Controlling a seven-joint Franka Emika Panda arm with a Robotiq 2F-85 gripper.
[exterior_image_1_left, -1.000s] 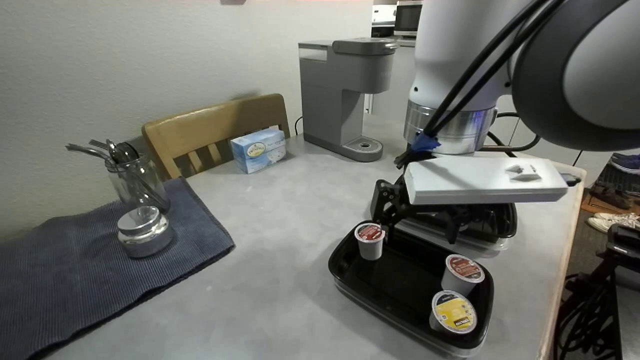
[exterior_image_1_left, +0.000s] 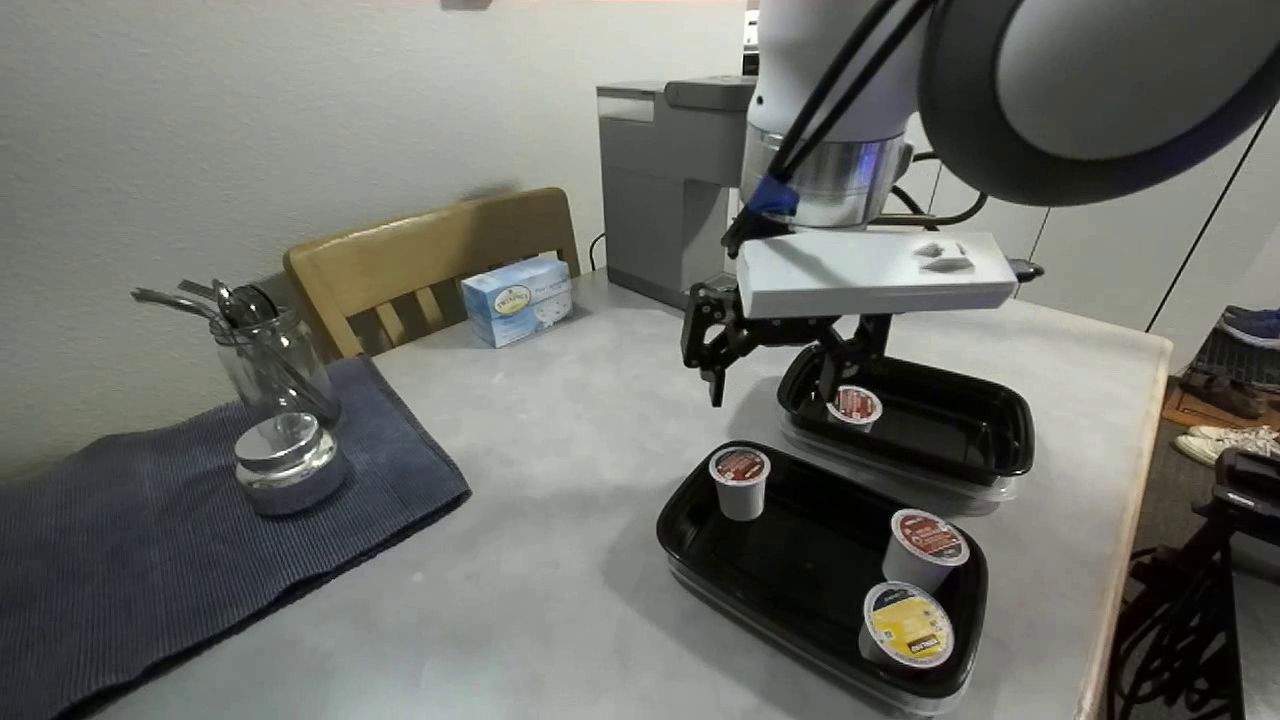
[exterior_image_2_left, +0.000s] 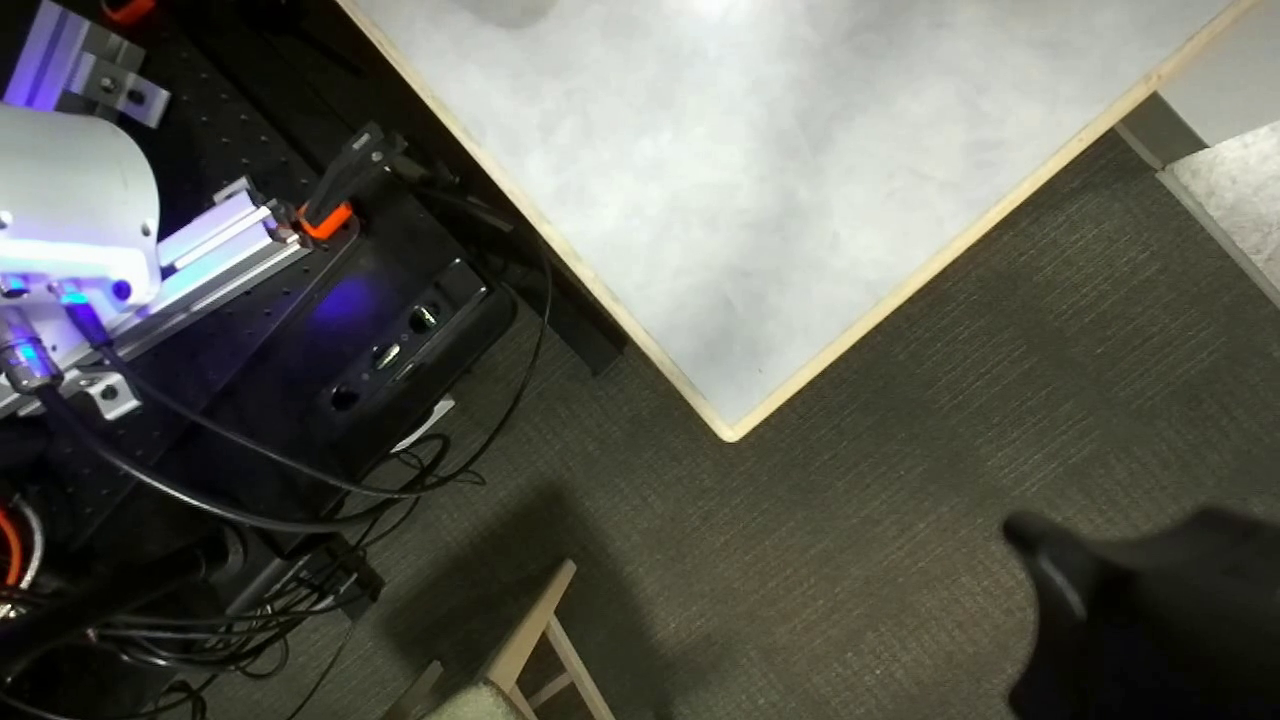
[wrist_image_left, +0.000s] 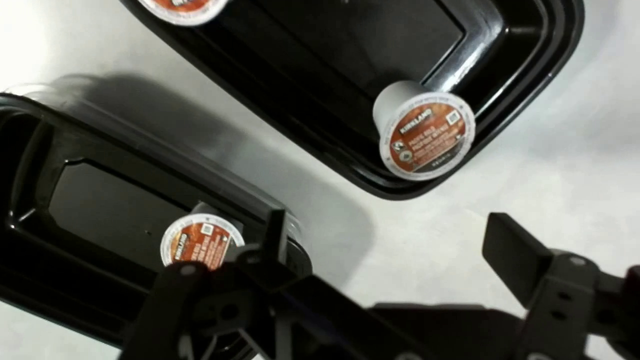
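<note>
My gripper (exterior_image_1_left: 774, 382) hangs open above the table near the left end of the far black tray (exterior_image_1_left: 1020, 422), nothing between its fingers. One finger (exterior_image_1_left: 830, 378) partly overlaps the red-lidded pod (exterior_image_1_left: 857, 409) in that tray. In the wrist view, this pod (wrist_image_left: 202, 240) lies partly behind the left finger (wrist_image_left: 276, 235), while bare table shows between the fingers. The near black tray (exterior_image_1_left: 684, 554) holds a red-lidded pod (exterior_image_1_left: 740, 482) at its left corner. At its right end are another red-lidded pod (exterior_image_1_left: 925, 548) and a yellow-lidded pod (exterior_image_1_left: 908, 628).
Behind the arm stands a grey coffee maker (exterior_image_1_left: 654, 192), partly hidden. A blue tea box (exterior_image_1_left: 518, 301) sits by a wooden chair (exterior_image_1_left: 438, 246). On a blue mat (exterior_image_1_left: 144, 528) are a utensil jar (exterior_image_1_left: 276, 366) and a silver-lidded jar (exterior_image_1_left: 288, 466). The table's middle is clear.
My gripper has risen and moved back and left, away from above the near tray. The far tray's pod now shows, and the arm covers more of the coffee maker. The near tray's pods have not moved.
</note>
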